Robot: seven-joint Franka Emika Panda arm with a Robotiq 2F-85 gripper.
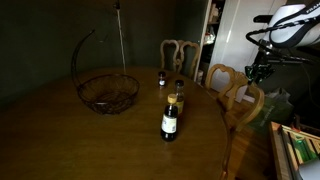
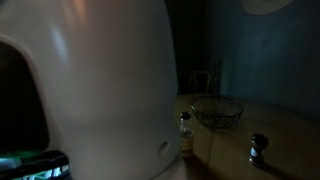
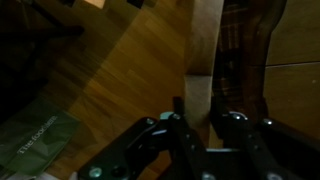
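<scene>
My gripper appears at the bottom of the wrist view, its dark fingers on either side of a light wooden strip (image 3: 203, 45) that runs down from the top edge. The gripper looks shut on this strip. Whether the strip belongs to a chair cannot be made out. In exterior view 1 the gripper (image 1: 255, 74) is small and dark at the right, just above and beside a wooden chair (image 1: 242, 97); contact there is unclear.
On the table (image 1: 90, 145) stand a dark bottle with a pale label (image 1: 169, 122), a second bottle (image 1: 180, 92), a small jar (image 1: 162, 79) and a wire basket (image 1: 108, 106). A green bag (image 3: 40, 137) lies on the floor. The arm blocks much of exterior view 2.
</scene>
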